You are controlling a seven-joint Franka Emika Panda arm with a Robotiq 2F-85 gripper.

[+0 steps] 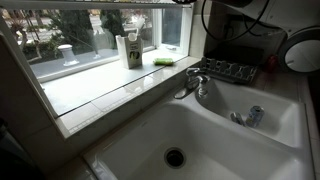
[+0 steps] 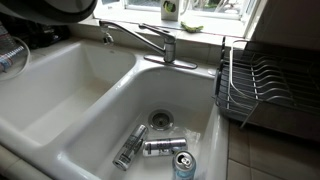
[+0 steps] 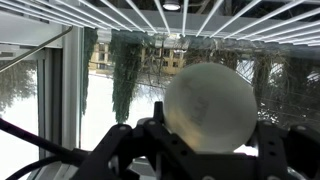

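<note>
In the wrist view, my gripper is shut on a round, off-white object (image 3: 210,100). Its smooth face fills the space between the black fingers, and its round outline shows plainly above them. Neither exterior view clearly shows the gripper. Part of the pale arm with a round joint (image 1: 303,50) enters at the upper right of exterior view 1. Several cans lie or stand in one basin: a silver one (image 2: 130,147), another silver one (image 2: 165,146) by the drain, and a blue-topped one (image 2: 184,165) at the front.
The other basin (image 1: 135,155) is empty. A faucet (image 2: 165,42) stands behind the divider, with a dish rack (image 2: 270,90) beside the can basin. On the window sill are a white carton-like container (image 1: 130,50) and a green item (image 1: 163,61). White slats (image 3: 160,15) cross the wrist view's top.
</note>
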